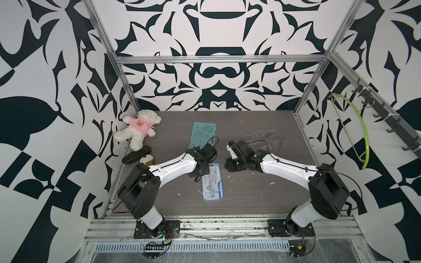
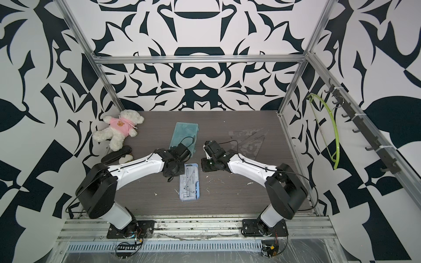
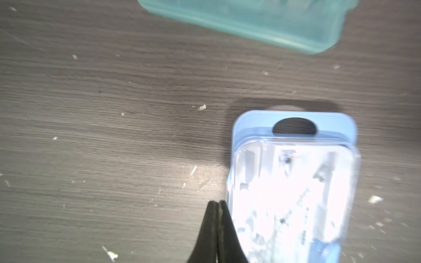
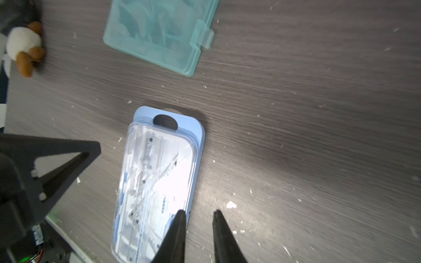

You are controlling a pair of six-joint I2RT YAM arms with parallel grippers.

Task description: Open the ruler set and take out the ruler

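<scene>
A pale blue, clear-lidded case (image 1: 212, 184) lies shut on the table between my two arms, its handle end pointing away. Drafting pieces show through the lid in the right wrist view, where the case (image 4: 158, 175) slants at left; glare hides part of it in the left wrist view. My left gripper is shut with nothing visible between its fingers, just beside the case's left edge. On the other side, my right gripper stands part open and empty, its left fingertip overlapping the case's right edge in view. Contact cannot be told from here.
A teal translucent case (image 1: 203, 134) lies behind. Thin clear triangles (image 1: 269, 141) rest at the right rear. A white bear (image 1: 140, 127) and a dark pouch (image 1: 136, 154) occupy the left side. The table's right front is mostly bare.
</scene>
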